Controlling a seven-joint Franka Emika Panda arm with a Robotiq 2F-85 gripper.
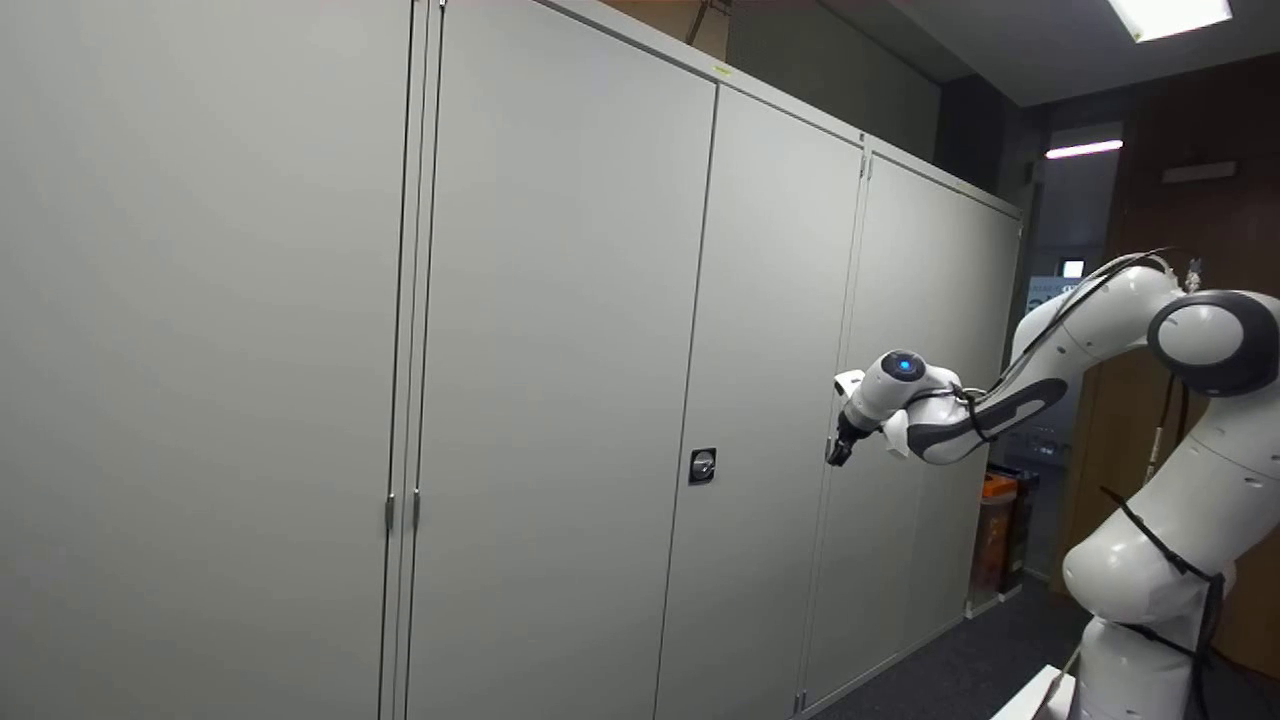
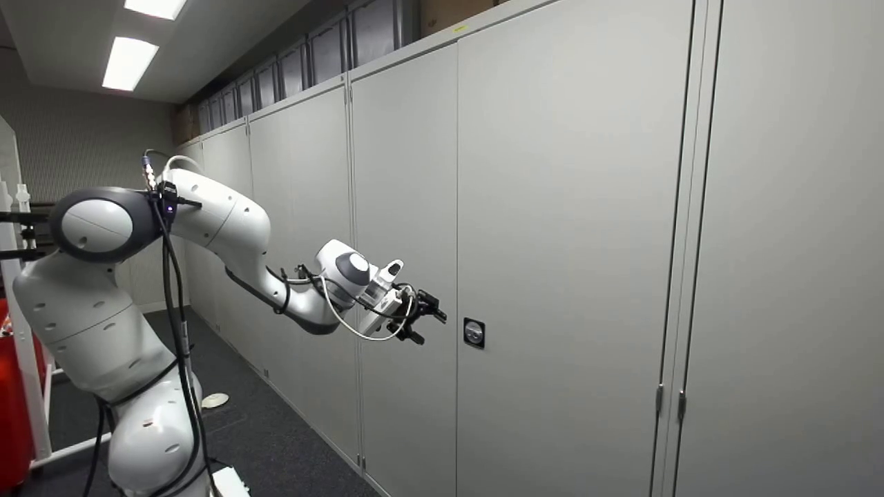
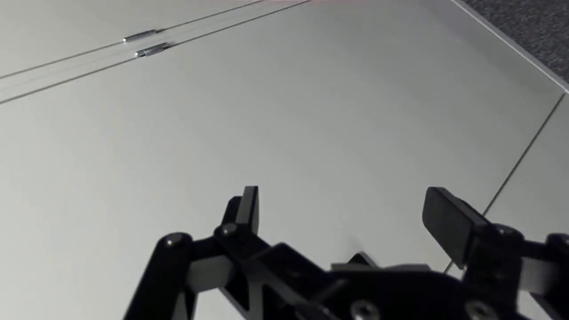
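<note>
In both exterior views a tall grey cabinet stands with its doors closed. A round silver handle on a black square plate sits beside the seam between two doors; in the second exterior view the same handle lies a short way right of my gripper. My gripper stands open, with nothing between its black fingers, facing the cabinet front. The wrist view holds mostly plain door surface between and beyond the fingertips; a corner of the handle's black plate shows there, just above the gripper's base.
Small metal hinges line the door seams. Dark carpet runs along the cabinet's foot. Orange and dark boxes stand at the cabinet's far end in the first exterior view. Air in front of the doors is clear.
</note>
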